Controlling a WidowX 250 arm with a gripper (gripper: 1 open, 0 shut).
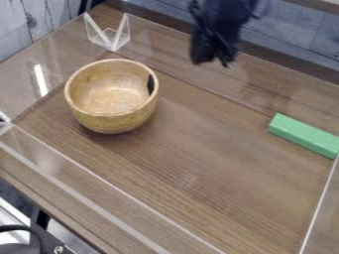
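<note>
My gripper [208, 48] is raised over the back middle of the wooden surface, dark and blurred; its fingertips are too indistinct to show whether it is open or shut. A wooden bowl [109, 96] sits at the left middle, below and left of the gripper. A green block [302, 136] lies at the right, clear of the gripper.
A clear plastic object [109, 32] stands at the back left. The middle and front of the wooden surface [199, 189] are bare. A blue-grey wall runs along the back. Dark cables or hardware lie at the lower left corner.
</note>
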